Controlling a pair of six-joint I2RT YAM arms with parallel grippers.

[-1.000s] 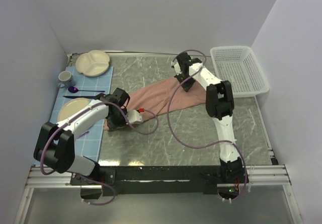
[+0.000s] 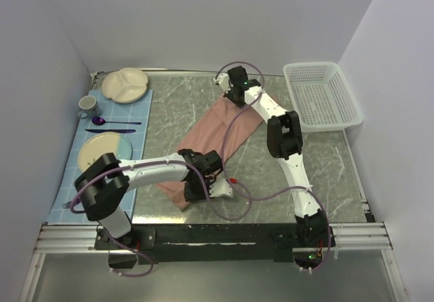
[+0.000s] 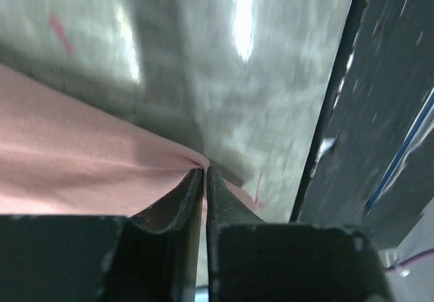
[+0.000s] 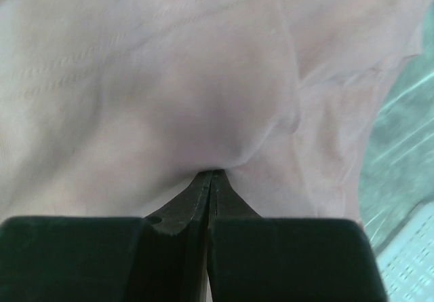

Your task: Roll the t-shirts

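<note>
A pink t shirt lies as a long, flat strip running aslant across the grey table, from the far middle to the near left. At its near end my left gripper has its fingertips almost together, with a corner of the cloth pinched between them. A fold runs from those tips into the shirt. At the far end my right gripper is shut on a fold of the shirt, which fills most of the right wrist view. From above, the arms hide both fingertip pairs and parts of the shirt.
A white basket stands at the back right. On the left, a blue mat bears a plate, a knife, a spoon and a mug; a divided plate is behind. Table right of the shirt is free.
My left gripper has moved toward the table's near edge and rightward, drawing the shirt's near end along. My right gripper has shifted slightly back and left. The shirt now lies more steeply aslant.
</note>
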